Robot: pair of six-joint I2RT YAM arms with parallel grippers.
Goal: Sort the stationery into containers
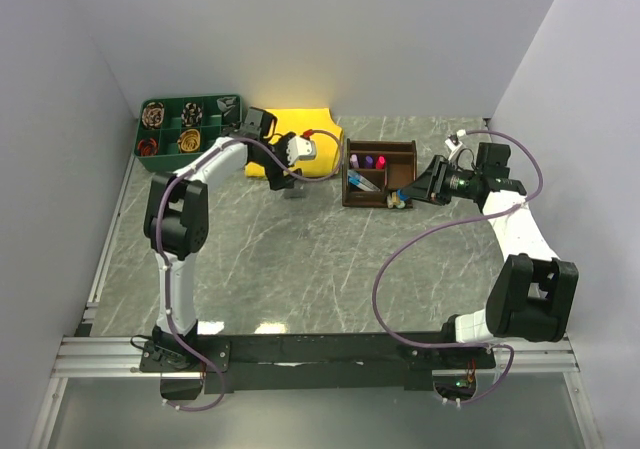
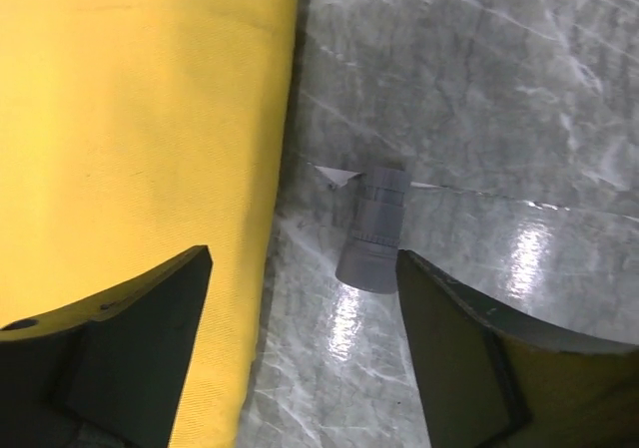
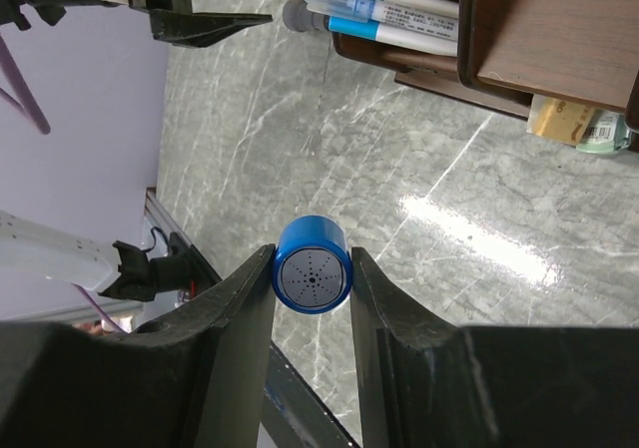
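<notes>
A grey cylindrical piece (image 2: 373,233) lies on the marble table beside the yellow cloth, in the left wrist view. My left gripper stands open above it, nothing held; the piece shows near its right finger. In the right wrist view my right gripper is shut on a short blue cylinder with a grey, hole-dotted end, seen end-on. The brown wooden organizer (image 1: 379,145) holds pens (image 3: 394,17) in one compartment and small coloured items (image 1: 369,161) in another. From above, the left gripper (image 1: 290,178) is by the cloth's lower edge and the right gripper (image 1: 408,195) by the organizer's lower right corner.
A green divided box (image 1: 190,100) with several coiled items stands at the back left. The yellow cloth (image 1: 300,121) lies between it and the organizer. Small items (image 3: 564,119) sit by the organizer's front edge. The table's middle and front are clear.
</notes>
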